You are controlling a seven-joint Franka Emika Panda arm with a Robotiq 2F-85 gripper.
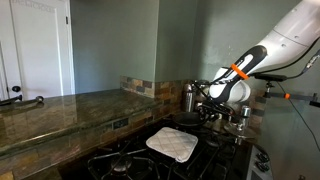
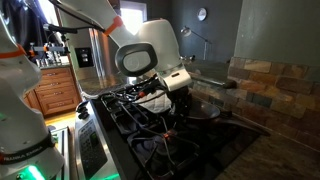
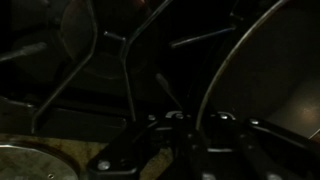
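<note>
A dark round pan [image 1: 188,118] is at the back of the stove, behind the white square cloth or mat [image 1: 174,144]. My gripper is shut on the pan's rim [image 3: 222,78], which curves down between its fingers in the wrist view. The same pan [image 2: 203,109] shows partly behind the arm in exterior view 2. Whether its base touches the grates is hard to tell. In exterior view 1 the gripper is small and dark against the pan's right side.
Black burner grates [image 2: 165,145] cover the stove. A long counter [image 1: 70,115] lies left of it, and a tiled backsplash [image 2: 270,95] stands behind. Shiny metal containers [image 1: 189,98] stand at the back, near the arm. A round lid-like edge [image 3: 40,160] shows lower left in the wrist view.
</note>
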